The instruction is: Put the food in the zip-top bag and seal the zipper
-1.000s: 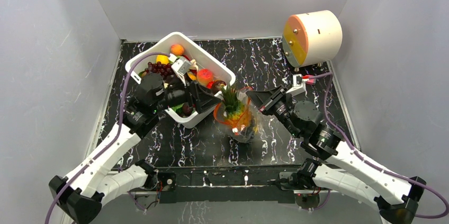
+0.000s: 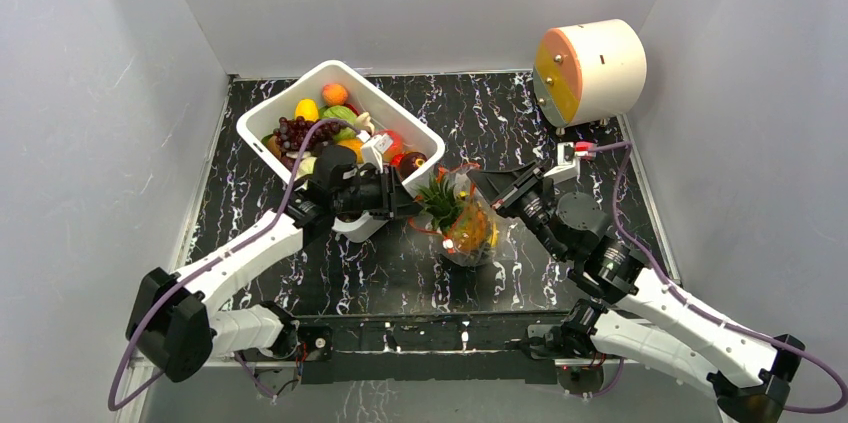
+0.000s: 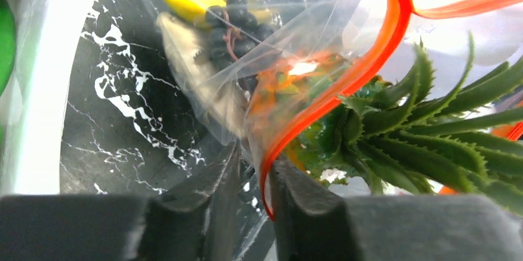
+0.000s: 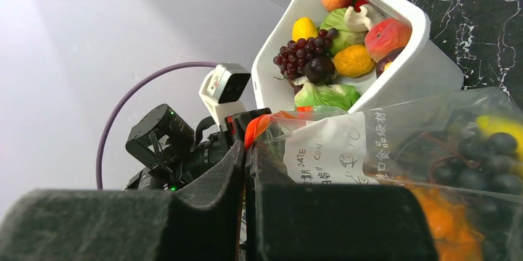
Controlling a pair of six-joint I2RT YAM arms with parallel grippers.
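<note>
The clear zip top bag (image 2: 478,241), with its orange zip rim (image 3: 370,60), hangs from my right gripper, which is shut on one end of the rim. Inside the bag show a yellow vegetable (image 3: 192,0), dark grapes (image 3: 237,39) and the body of a pineapple (image 3: 321,144). The pineapple's green leaves (image 3: 425,125) stick out through the open mouth. My left gripper is partly open at the other side of the mouth. A corner of the orange rim lies between its fingers, with a gap on the left.
Left of the bag stands a white bin (image 2: 272,101) full of fruit and vegetables, with my left forearm reaching over its front. A cream drum-shaped object (image 2: 610,68) is at the back right. The dark marbled table (image 2: 400,283) is clear in front.
My left gripper has moved slightly right and toward the front, up to the bag's rim. The bag has swung about, and its leaves have shifted. My right arm has barely moved.
</note>
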